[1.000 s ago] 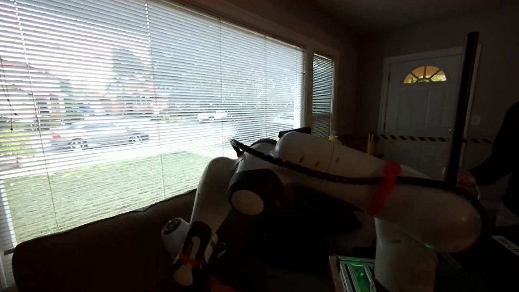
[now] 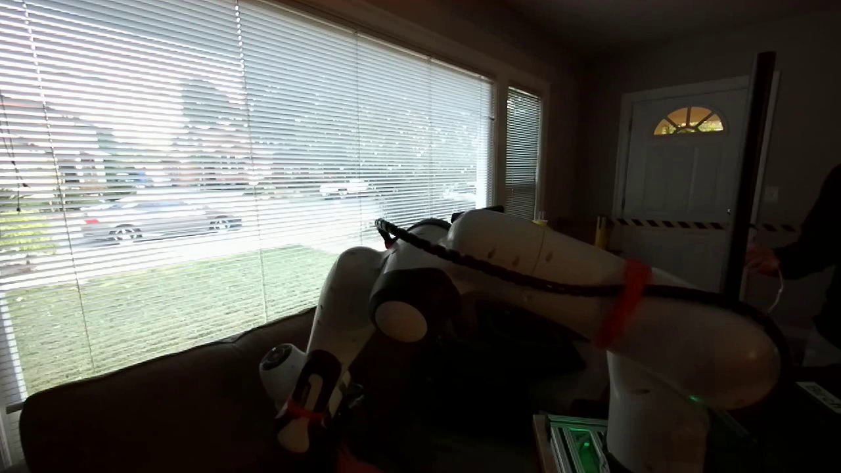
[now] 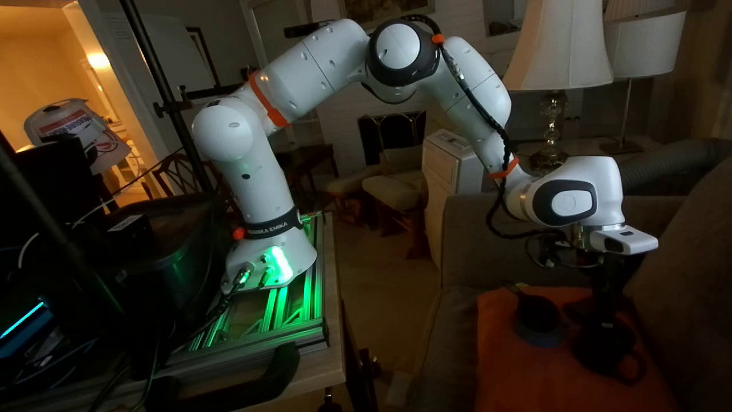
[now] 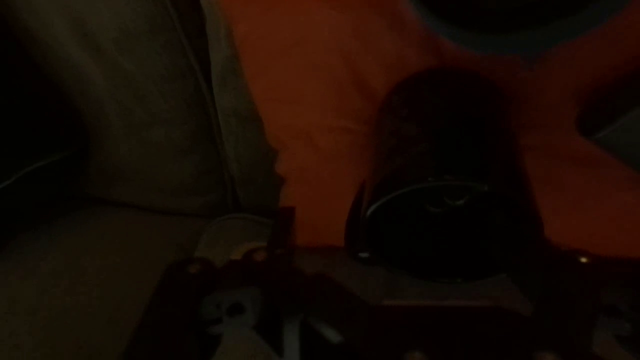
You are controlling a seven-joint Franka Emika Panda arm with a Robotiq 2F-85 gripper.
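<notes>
A dark mug-like vessel (image 3: 604, 347) with a loop handle at its right stands on an orange cloth (image 3: 504, 364) on the sofa. Just above it in exterior view 2 is my gripper (image 3: 607, 309), pointing down, its dark fingers hard to separate from the vessel. From the wrist, the vessel (image 4: 447, 132) lies ahead with its rim toward the camera, in the span of my open gripper. Whether any finger touches it cannot be made out in this darkness. Exterior view 1 hides the fingers and the cloth's objects.
Left of the vessel sits a dark round dish or pan (image 3: 538, 319) with a blue-grey outer side. The sofa backrest (image 3: 693, 288) rises close on the right. A grey-edged object (image 4: 621, 138), unclear, shows at the wrist view's right edge. A person's hand (image 2: 761, 259) is near the pole.
My arm's forearm and hand have risen slightly in exterior view 1. The person's hand at the right has also moved up.
</notes>
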